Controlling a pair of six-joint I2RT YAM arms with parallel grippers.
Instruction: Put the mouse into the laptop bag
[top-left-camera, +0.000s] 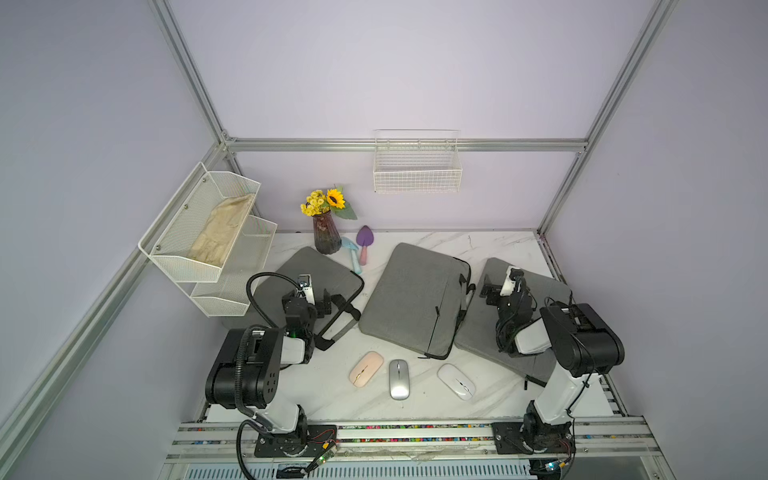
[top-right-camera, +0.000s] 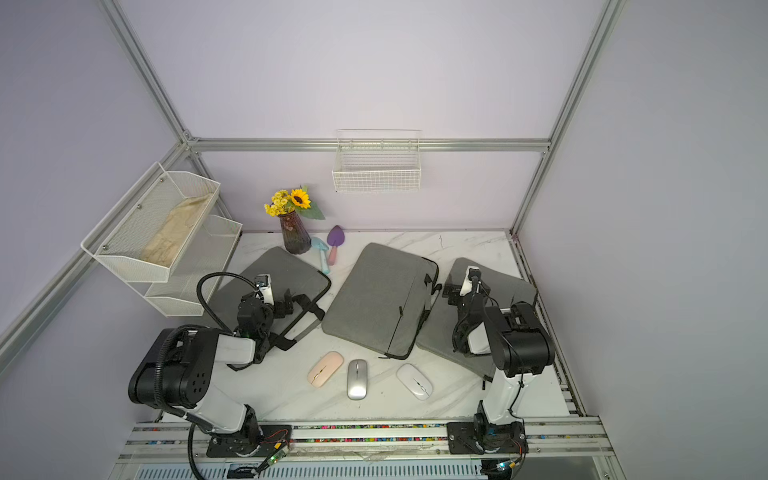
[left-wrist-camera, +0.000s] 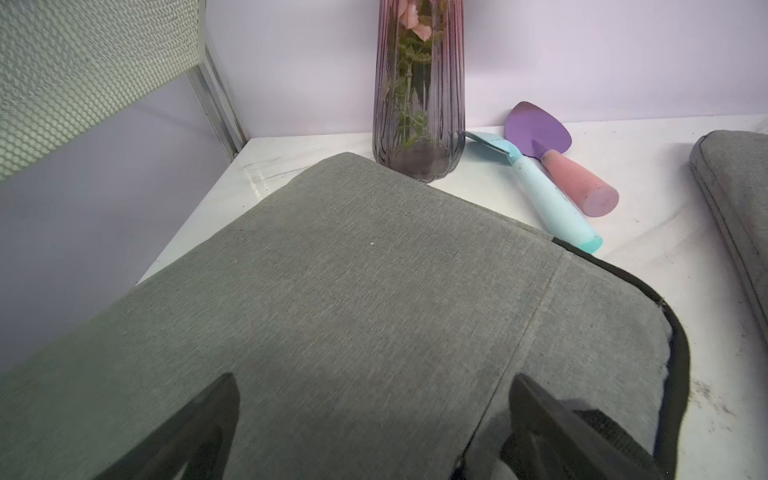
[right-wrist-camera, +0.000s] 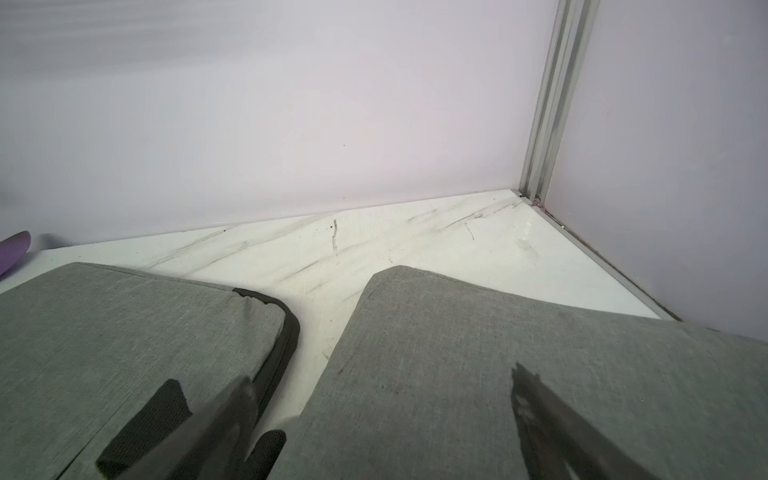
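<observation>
Three grey laptop bags lie flat on the table: left (left-wrist-camera: 336, 264), middle (top-left-camera: 404, 296) and right (right-wrist-camera: 448, 360). Along the front lie three mice: pink (top-left-camera: 365, 369), silver (top-left-camera: 398, 379) and white (top-left-camera: 456, 381). My left gripper is over the left bag, its fingers wide apart and empty. My right gripper is over the right bag, likewise open, with only bag and table showing between the fingers.
A vase of flowers (top-left-camera: 326, 232) and two garden tools (left-wrist-camera: 552, 200) stand or lie at the back. A mesh shelf (top-right-camera: 144, 272) hangs at left, a wire basket (top-left-camera: 416, 176) on the back wall. Bare table (right-wrist-camera: 456, 232) shows at back right.
</observation>
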